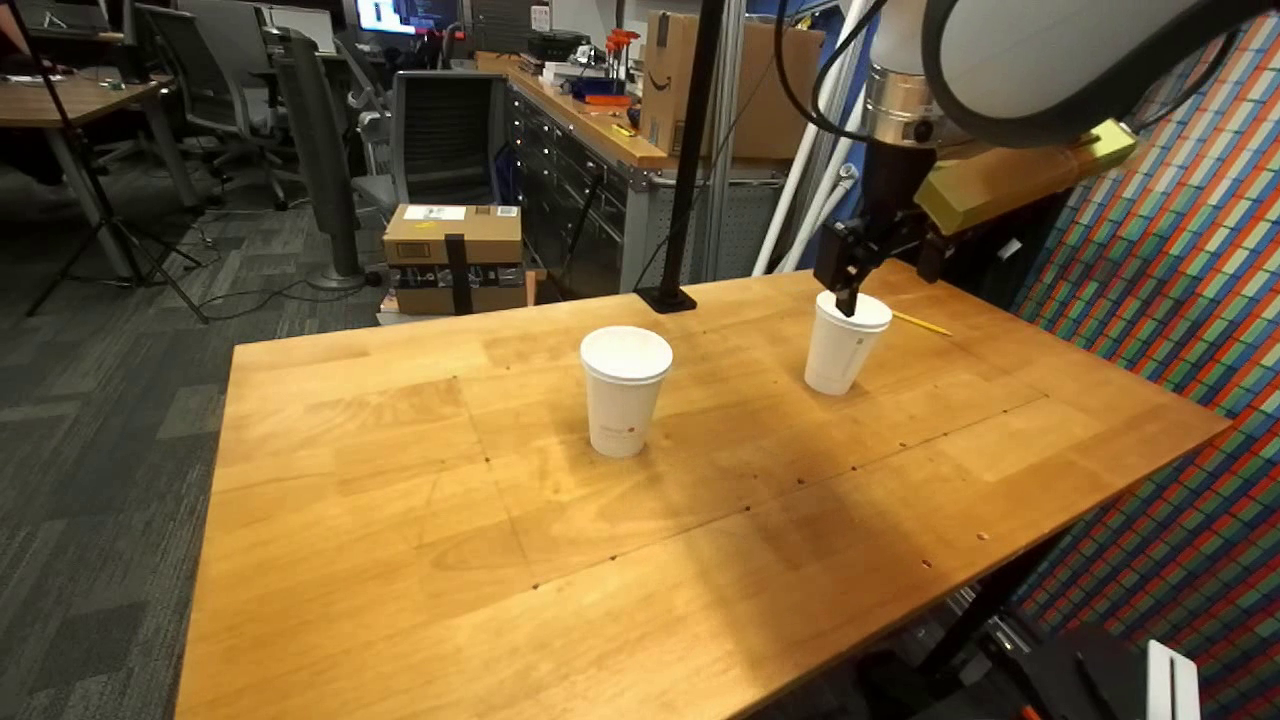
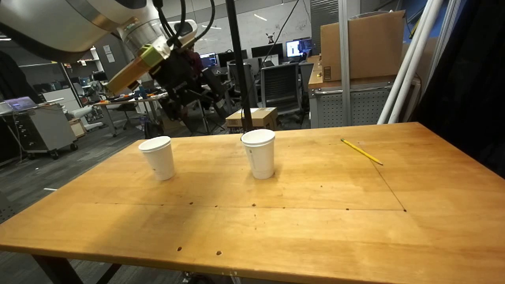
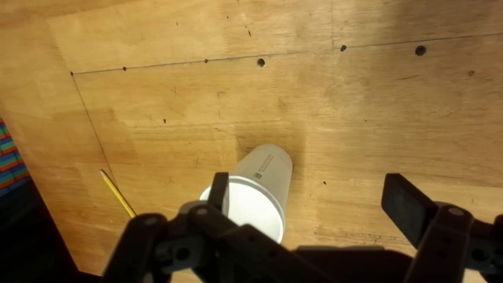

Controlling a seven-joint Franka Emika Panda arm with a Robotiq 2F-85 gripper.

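Two white paper cups stand upright on the wooden table. One cup [image 1: 846, 348], nearer the pencil, has its open mouth below my gripper [image 1: 885, 274] in exterior view 1. The other cup [image 1: 621, 402] stands apart to the left. Exterior view 2 has the gripper [image 2: 203, 113] raised above table height, between the near-pencil cup [image 2: 260, 155] and the other cup [image 2: 159, 160]. In the wrist view the gripper is wide open; its left finger [image 3: 218, 191] overlaps the cup's rim [image 3: 276, 217], while bare wood shows between the fingers. Finger height over that rim is unclear.
A yellow pencil [image 2: 361, 151] lies on the table [image 2: 307, 232], beyond the cups towards one end. At the table's far edge rises a black pole [image 1: 696, 156]. Most of the tabletop's front half is clear.
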